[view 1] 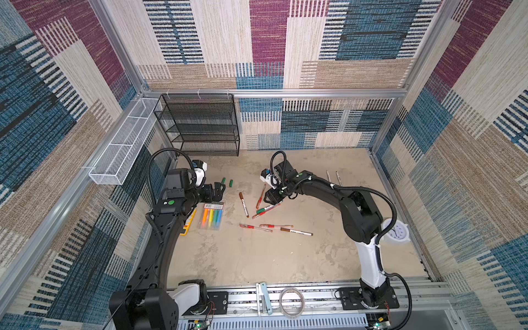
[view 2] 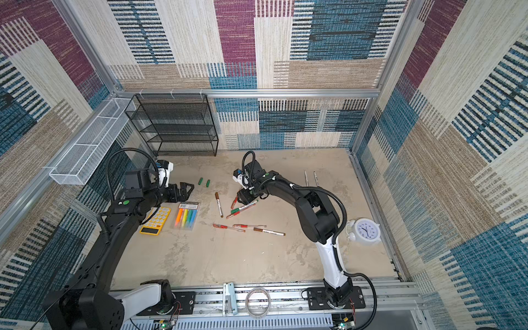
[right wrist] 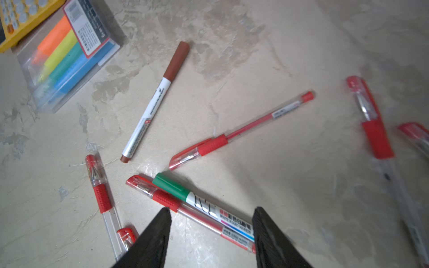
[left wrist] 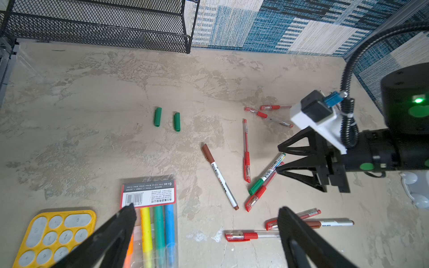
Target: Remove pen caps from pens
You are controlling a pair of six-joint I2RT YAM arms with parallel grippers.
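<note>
Beside a capped red pen lies a green-capped marker. My right gripper is open above the marker's rear end, empty. My left gripper stands open over the table near the highlighter box, holding nothing. A brown-capped marker lies alone mid-table; another brown marker rests nearer the front. Several red pens lie about, one of them a red pen beside the green-capped marker. Two loose green caps lie apart from any pen, and two uncapped markers lie at the back right.
A clear box of highlighters and a yellow calculator sit at the left. Behind them stands a black mesh rack. A white clock is at the far right. The table's front is clear.
</note>
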